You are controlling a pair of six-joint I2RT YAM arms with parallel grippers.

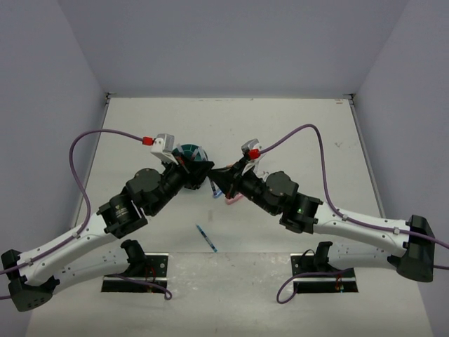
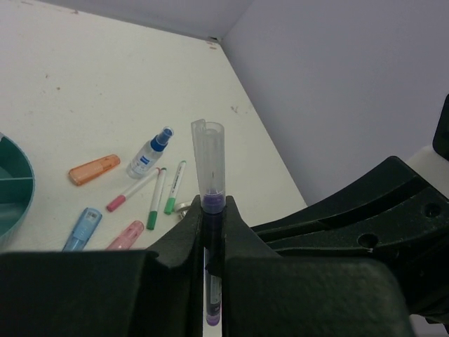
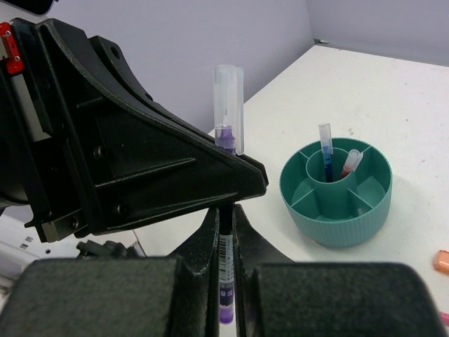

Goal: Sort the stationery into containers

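Note:
An upright purple pen with a clear cap (image 2: pixel 208 158) is held between both my grippers. In the left wrist view, my left gripper is shut around its middle. The right wrist view shows my right gripper shut on the same pen (image 3: pixel 226 281), just below the left fingers (image 3: pixel 189 179). Beyond them stands the round green container (image 3: pixel 344 228), with a blue pen (image 3: pixel 327 154) and a red pen (image 3: pixel 351 163) in its centre cup. Seen from above, the two grippers meet over the table's middle, hiding most of the pen.
Loose on the table lie an orange marker (image 2: pixel 94 170), a blue marker (image 2: pixel 83 229), a pink marker (image 2: pixel 126 236), a spray bottle (image 2: pixel 150 153), a pink pen (image 2: pixel 133 189) and two green pens (image 2: pixel 156 200). Another blue pen (image 1: pixel 206 239) lies near the front edge.

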